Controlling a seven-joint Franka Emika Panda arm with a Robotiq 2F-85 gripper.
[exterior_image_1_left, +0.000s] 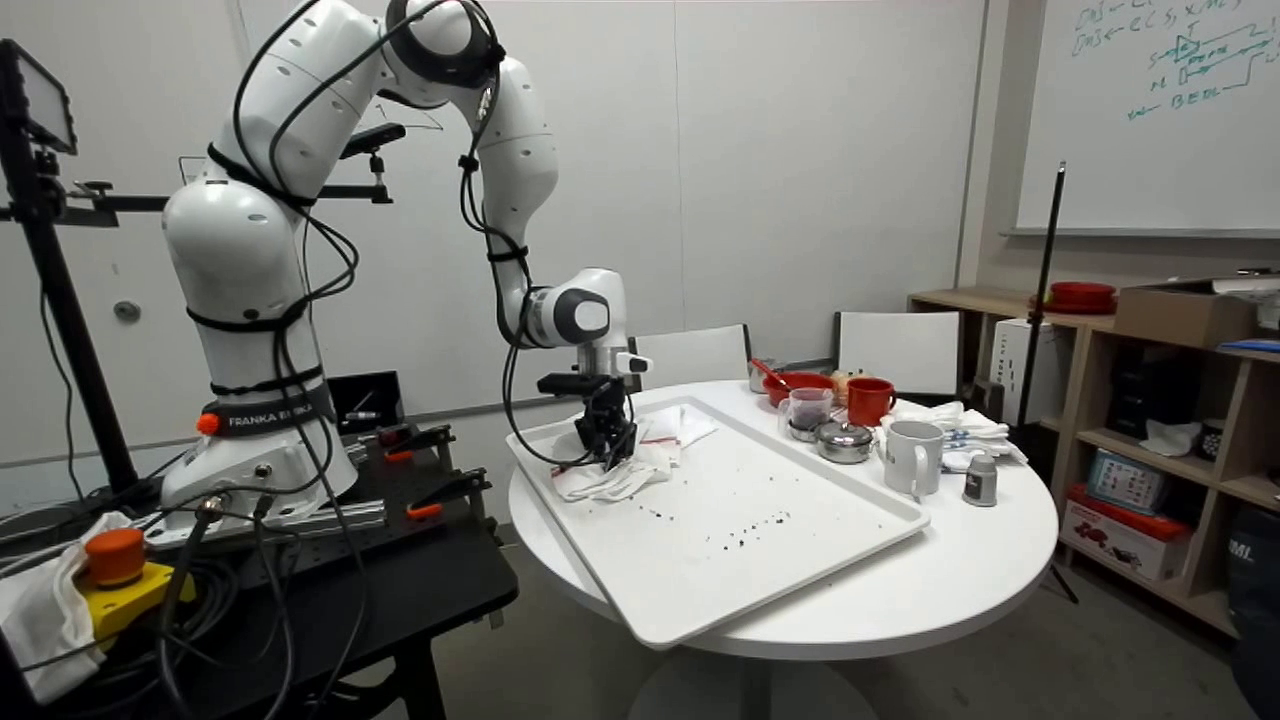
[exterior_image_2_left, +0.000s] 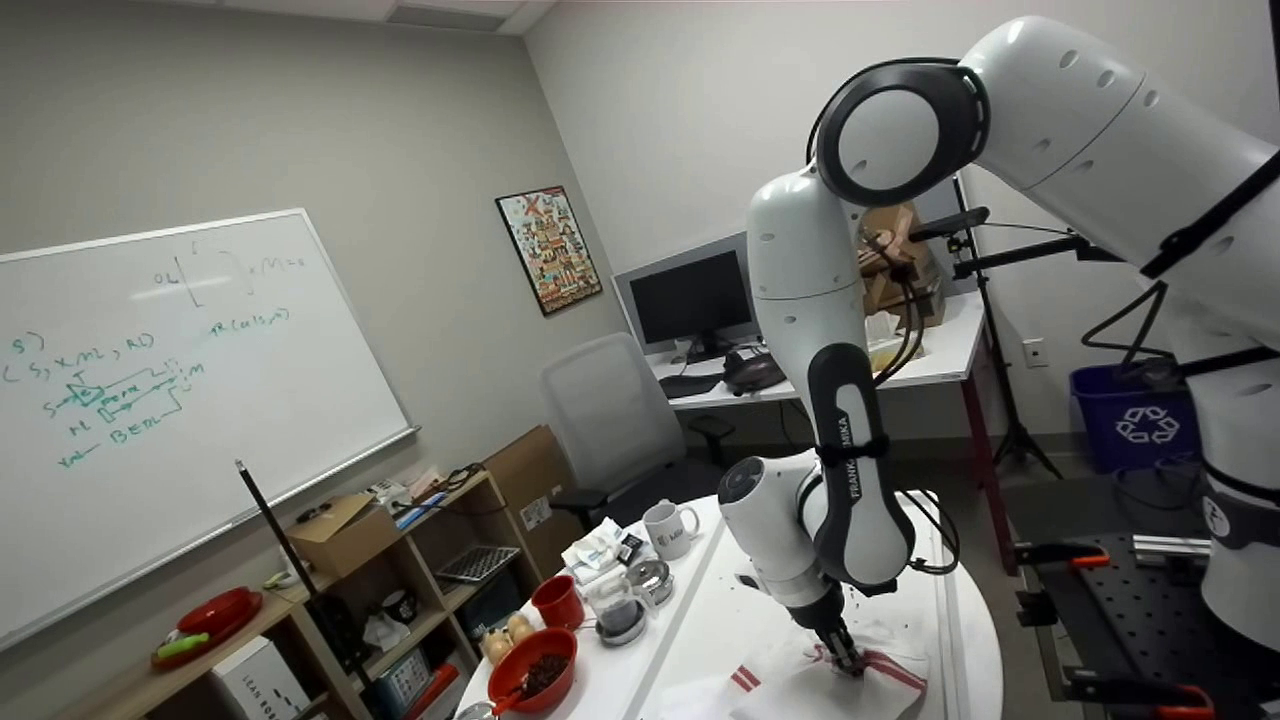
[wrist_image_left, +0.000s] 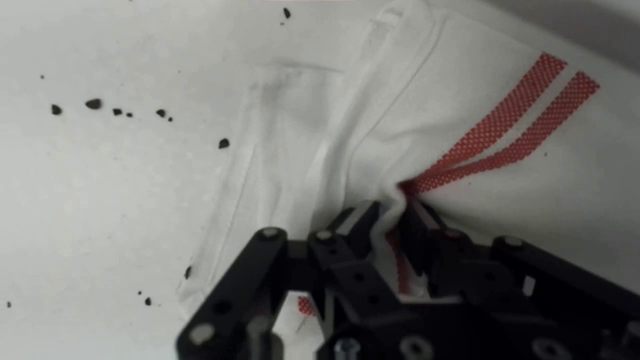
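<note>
A white cloth with red stripes (wrist_image_left: 504, 120) lies crumpled on the white tray (exterior_image_1_left: 690, 576), towards the end near the robot's base. Low over it in exterior view 1 is my gripper (exterior_image_1_left: 609, 456), its fingertips down at the cloth. Seen from the wrist, a fold of the cloth stands between the two fingers of my gripper. The fingers are a small way apart; whether they pinch the fold is unclear. Dark crumbs (wrist_image_left: 93, 104) are scattered on the tray beside the cloth, and more dot its middle in exterior view 1.
Along the table's far side stand a red bowl (exterior_image_2_left: 549, 670), a red mug (exterior_image_1_left: 870, 401), a lidded metal pot (exterior_image_1_left: 845, 443), a grey mug (exterior_image_1_left: 914, 458) and a small grey shaker (exterior_image_1_left: 980, 480). Folded cloths (exterior_image_1_left: 960, 430) lie behind them. The tray's front half holds only crumbs.
</note>
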